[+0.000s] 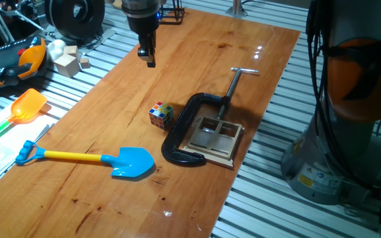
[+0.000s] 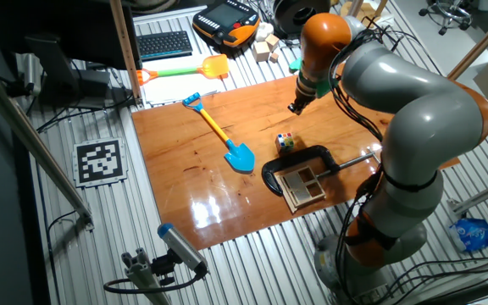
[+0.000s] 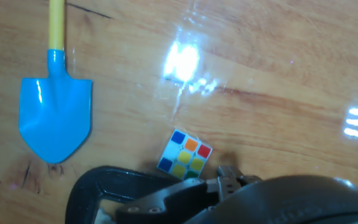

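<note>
My gripper [image 1: 151, 61] hangs above the far part of the wooden table, away from every object on it. Its fingertips come together in the wrist view, and it looks shut with nothing visible between them. A Rubik's cube [image 1: 161, 115] rests on the table against or very near a black C-clamp [image 1: 174, 141]. In the wrist view the cube [image 3: 184, 154] appears just beyond the gripper. Across the clamp's opening lies a small wooden frame [image 1: 233, 143]. A toy shovel [image 1: 132, 162] with a blue blade and yellow shaft lies left of the clamp.
An orange and green shovel [image 1: 28, 106], a teach pendant [image 1: 12, 65] and wooden blocks [image 1: 66, 65] lie off the table's left side. A black wire basket [image 1: 171, 14] is at the far edge. Bare tabletop stretches along the near end and far right.
</note>
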